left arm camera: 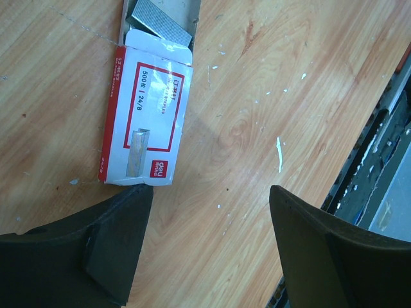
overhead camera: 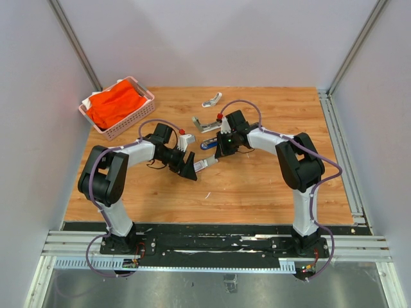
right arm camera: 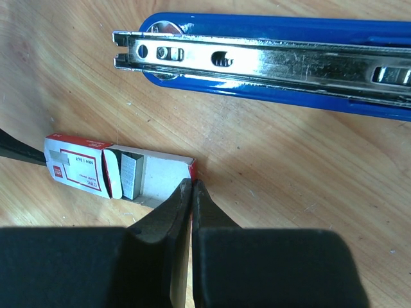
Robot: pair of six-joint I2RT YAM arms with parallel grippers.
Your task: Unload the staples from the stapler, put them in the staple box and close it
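Observation:
A deli staple box [left arm camera: 160, 112] lies on the wood, its sleeve at the left and its tray [right arm camera: 160, 176] slid out rightward, holding a strip of staples [left arm camera: 160, 22]. My left gripper is open at the sleeve's near end, nothing between its fingers. My right gripper is shut at the tray's right end; whether anything thin is between its tips cannot be told. The blue stapler [right arm camera: 276, 96], with its metal rail exposed, lies just behind the box.
Grey metal pieces [overhead camera: 210, 102] lie at the back. A pink basket with orange cloth [overhead camera: 115, 106] is back left. The front middle of the table is mostly clear, with a small white scrap [left arm camera: 279, 154].

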